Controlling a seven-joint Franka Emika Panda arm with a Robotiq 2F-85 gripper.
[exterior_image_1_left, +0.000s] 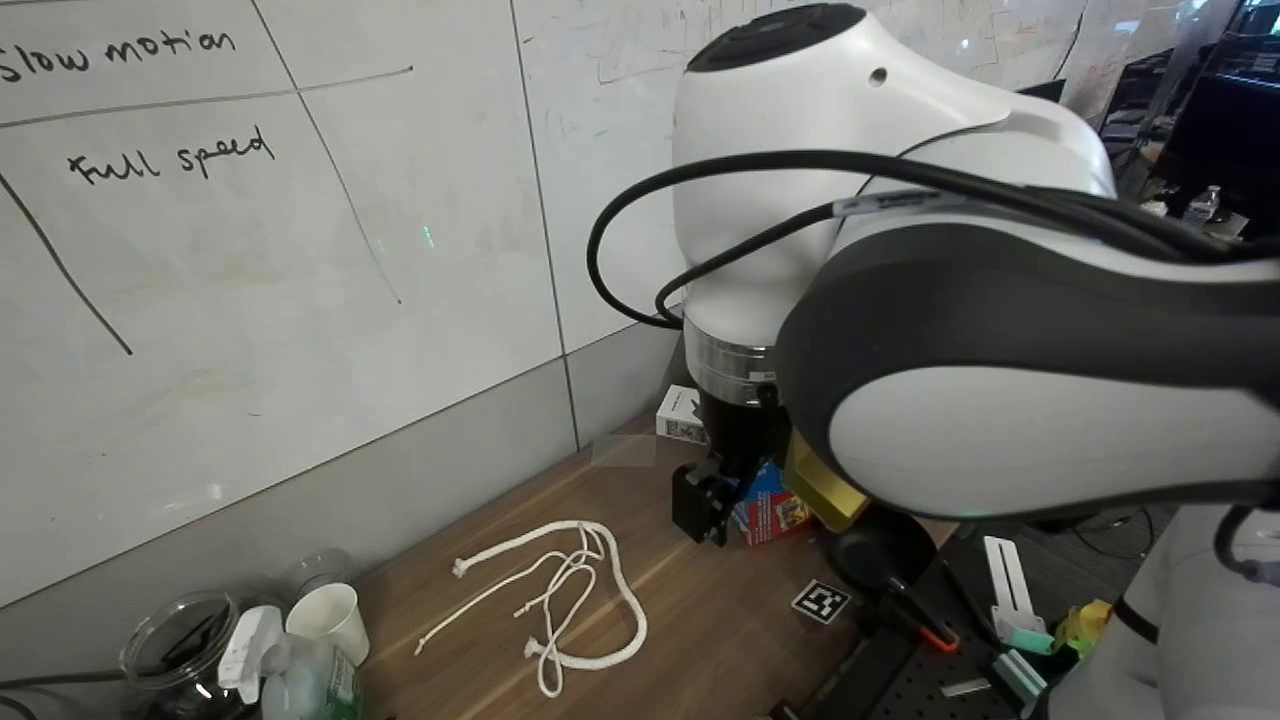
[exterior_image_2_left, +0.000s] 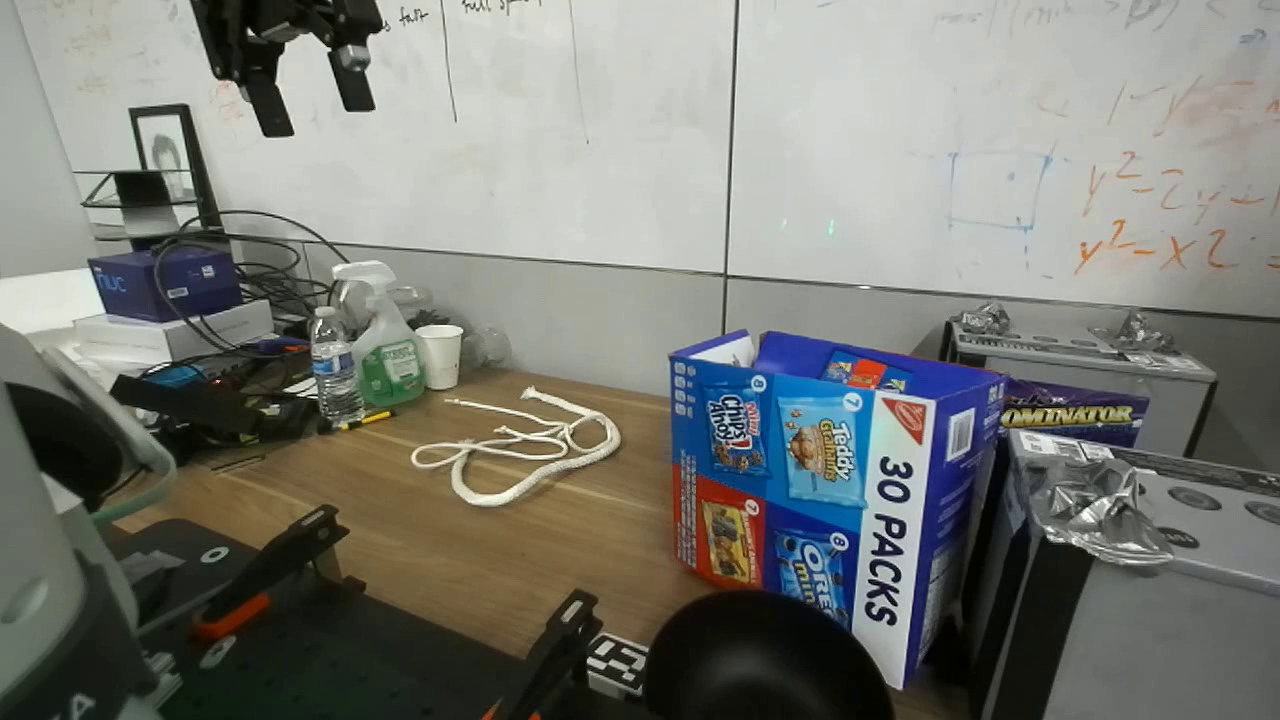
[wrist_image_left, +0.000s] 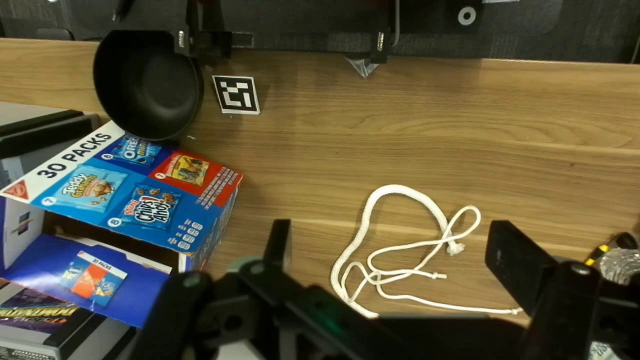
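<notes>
Two white ropes lie on the wooden table: a thick rope (exterior_image_2_left: 540, 480) bent in a curve and a thin cord (wrist_image_left: 408, 247) looped loosely across it. High over the table hangs my gripper (exterior_image_2_left: 314, 120), its two fingers spread apart with only air between them. In the wrist view the fingers (wrist_image_left: 279, 246) stand wide to either side, and the ropes lie on the table below, seen between them. One exterior view shows the gripper (exterior_image_1_left: 702, 528) partly, from the side, to the right of the ropes.
A blue snack box (exterior_image_2_left: 768, 468) and a black pan (wrist_image_left: 147, 87) stand at one side. A spray bottle (exterior_image_2_left: 386, 348), a water bottle (exterior_image_2_left: 333, 366) and a paper cup (exterior_image_2_left: 441, 356) are at the other. A whiteboard wall (exterior_image_1_left: 300, 300) closes the back. Bare tabletop surrounds the ropes.
</notes>
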